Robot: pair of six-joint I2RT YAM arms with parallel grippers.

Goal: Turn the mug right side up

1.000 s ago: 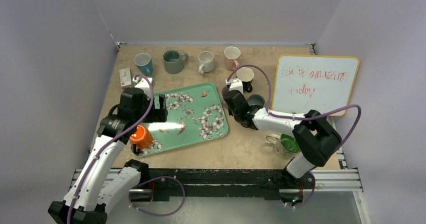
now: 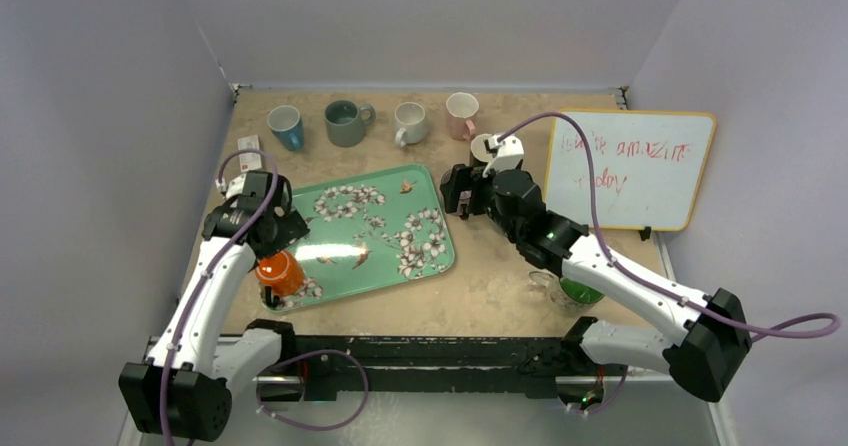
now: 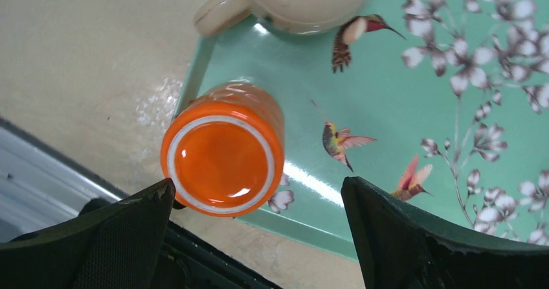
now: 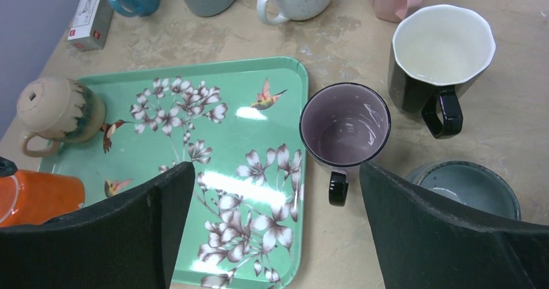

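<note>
An orange mug (image 3: 220, 162) stands upside down on the left end of the green tray (image 2: 360, 278), its round base facing up in the left wrist view. Behind it on the tray is a beige mug (image 4: 61, 111), base up too, with its handle toward the left edge. My left gripper is open above the orange mug, nothing between its fingers. On the right, my open right gripper hangs over the tray's right side. A dark mug with a purple inside (image 4: 345, 126) stands mouth up just beyond its fingers, apart from them.
A black mug with a cream inside (image 4: 443, 46) and a grey mug (image 4: 469, 188) stand right of the tray. Several mugs line the back, among them a pink one (image 2: 461, 116). A whiteboard (image 2: 632, 171) lies at right, a green-lined glass mug (image 2: 580, 291) at front right.
My left gripper has shifted left, toward the tray's left edge. The right arm has drawn up and away to the right from the dark mug. The orange mug has not moved.
</note>
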